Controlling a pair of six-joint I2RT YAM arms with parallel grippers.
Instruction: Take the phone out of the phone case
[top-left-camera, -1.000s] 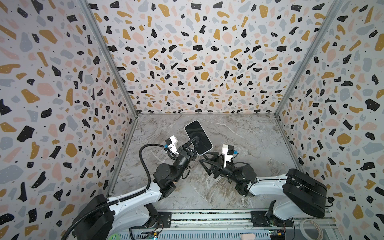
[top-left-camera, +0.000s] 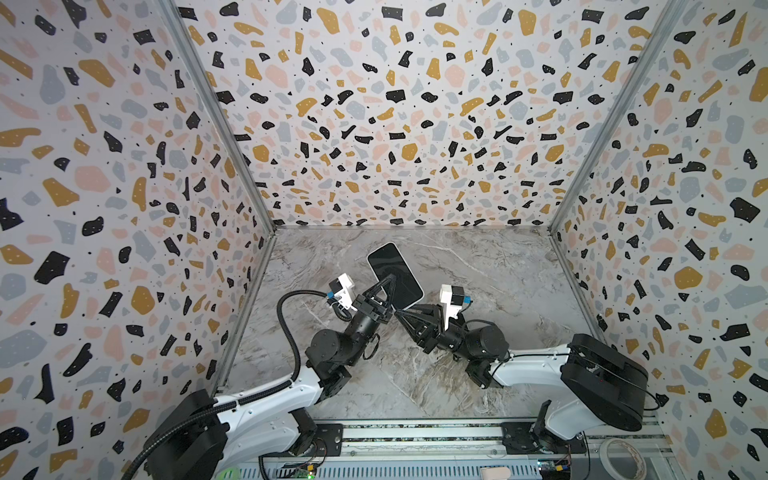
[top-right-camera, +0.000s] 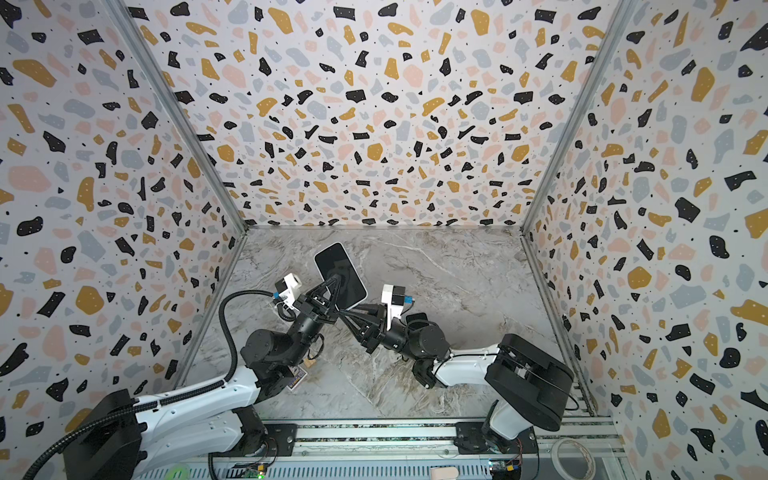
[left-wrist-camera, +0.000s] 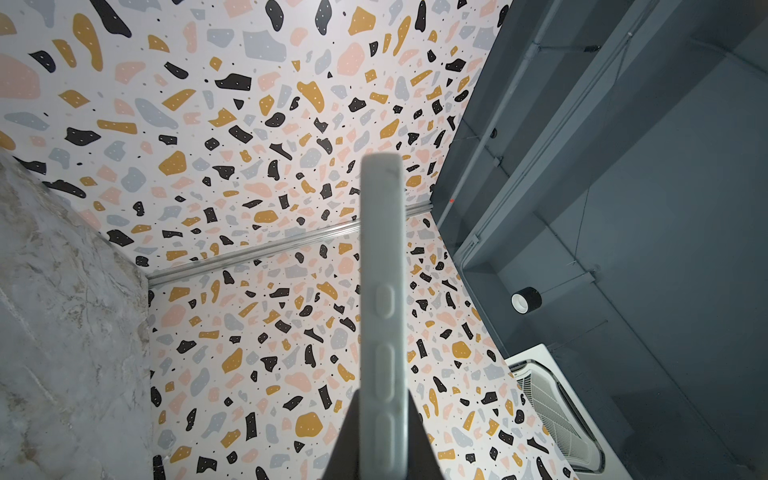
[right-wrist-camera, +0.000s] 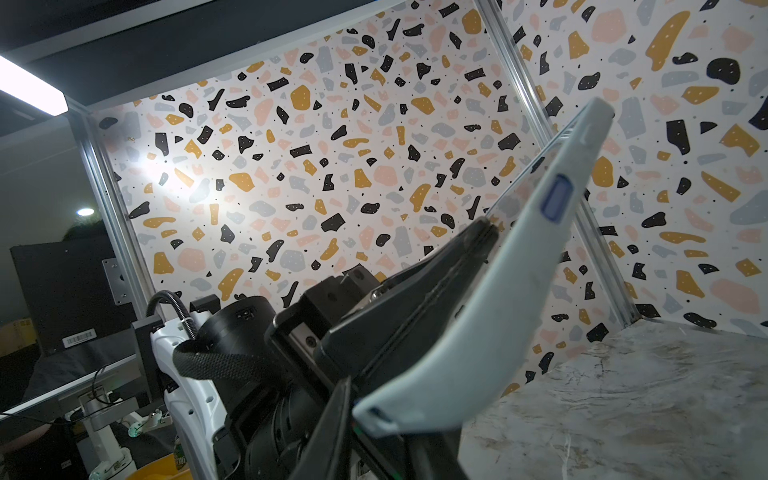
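The phone (top-left-camera: 400, 268) in its pale case (right-wrist-camera: 520, 272) is held upright and tilted above the table, dark face showing in both top views. My left gripper (top-left-camera: 385, 284) is shut on it; in the left wrist view the case's edge (left-wrist-camera: 382, 312) fills the middle, hiding the fingertips. My right gripper (top-left-camera: 400, 313) is at the phone's lower corner, part open. In the right wrist view its two fingers reach up to the case's near lower end; a small cut-out shows near the far upper end. Whether they touch it is unclear.
The marble table (top-left-camera: 512, 272) is clear beside the arms, but a dark item lies just behind my right gripper, partly hidden by it. Speckled walls (top-left-camera: 408, 120) close it in at the back and both sides. In the top right view a small flat item (top-right-camera: 294, 377) lies partly hidden beneath the left arm.
Over the last second my right gripper has moved slightly left and up to the phone's lower corner. The phone and left gripper have barely moved.
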